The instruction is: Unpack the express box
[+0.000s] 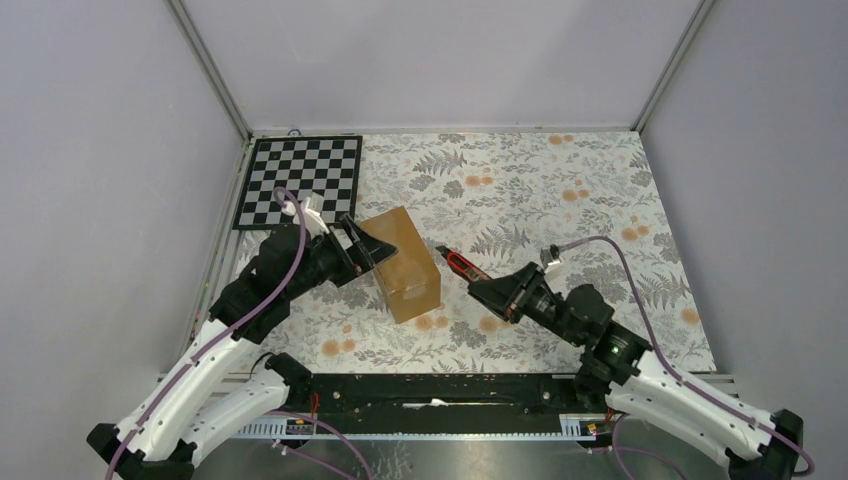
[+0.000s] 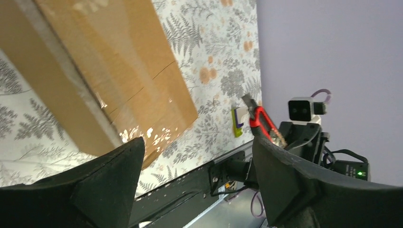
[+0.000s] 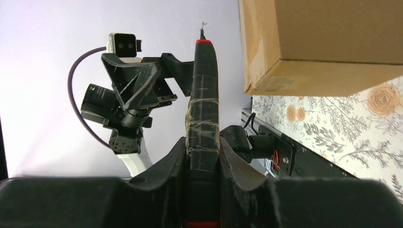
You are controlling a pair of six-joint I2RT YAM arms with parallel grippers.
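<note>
A brown cardboard box (image 1: 408,272) with clear tape lies closed on the patterned surface, left of centre. My right gripper is shut on a red-and-black box cutter (image 3: 202,95), its thin tip pointing away from the fingers. In the top view the cutter (image 1: 462,264) is held right of the box and apart from it, pointing up and left. My left gripper stands open, nothing between its fingers, over the box's left part. In the left wrist view the box's taped top (image 2: 138,71) with a straight seam fills the upper left.
A checkered board (image 1: 300,175) lies at the back left. The patterned surface (image 1: 570,200) is free behind and right of the box. A black rail (image 1: 440,390) runs along the front edge. Small yellow-green and purple pieces (image 2: 237,121) show in the left wrist view.
</note>
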